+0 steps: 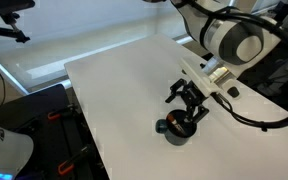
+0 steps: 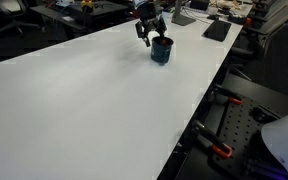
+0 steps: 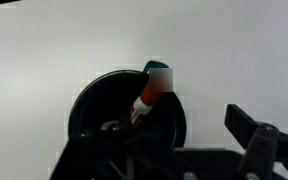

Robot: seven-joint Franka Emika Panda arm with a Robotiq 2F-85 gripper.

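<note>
A dark mug [image 1: 178,136] with a teal handle [image 1: 162,126] stands upright on the white table. Inside it leans an orange-red and white stick-like object [image 3: 147,100], its upper end blurred out in the wrist view. My gripper [image 1: 182,104] is open over the mug's rear side, pointing down. One of its fingers [image 3: 112,135] is over the mug's opening, while the other is outside the rim, above bare table. Nothing shows held between them. In the second exterior view, the mug [image 2: 161,51] is near the table's far right, beneath the gripper [image 2: 154,34].
Much of the white table [image 2: 74,100] is bare. A keyboard [image 2: 216,29] and other equipment lie beyond the far edge. A black cable [image 1: 259,123] loops beside my arm.
</note>
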